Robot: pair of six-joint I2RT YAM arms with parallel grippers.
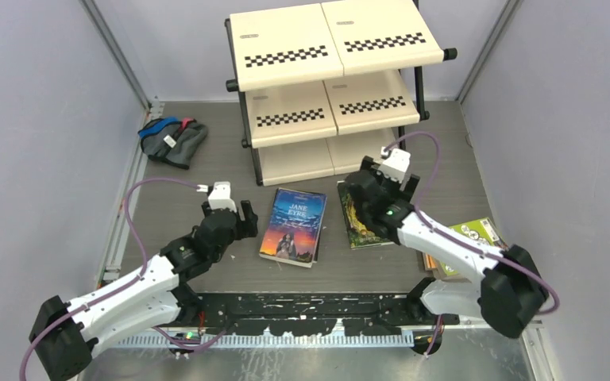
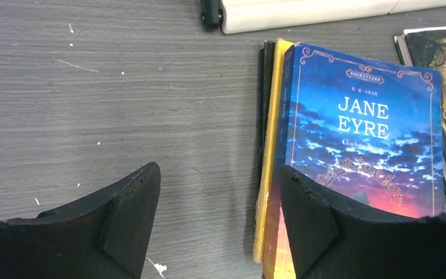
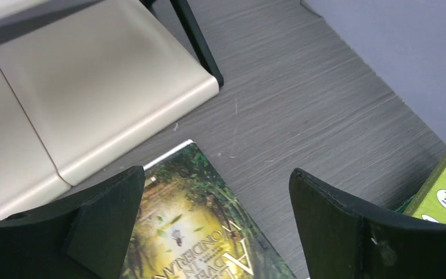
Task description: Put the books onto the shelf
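Note:
The blue and orange Jane Eyre book (image 1: 295, 224) lies face up in the middle of the floor, on top of a yellow-edged book (image 2: 270, 139) and something black beneath. To its right rests a dark green forest-cover book (image 3: 200, 215), flat and partly hidden under my right arm in the top view. Left of the Jane Eyre pile my left gripper is open, empty, its right finger in front of the pile in the wrist view. Above the forest book, my right gripper also stands open, holding nothing.
A cream three-tier shelf (image 1: 295, 163) stands at the back. Green-covered books (image 1: 476, 232) lie at the right, beside the right arm. A grey bag (image 1: 176, 143) sits at the back left. Floor between bag and Jane Eyre pile is mostly clear.

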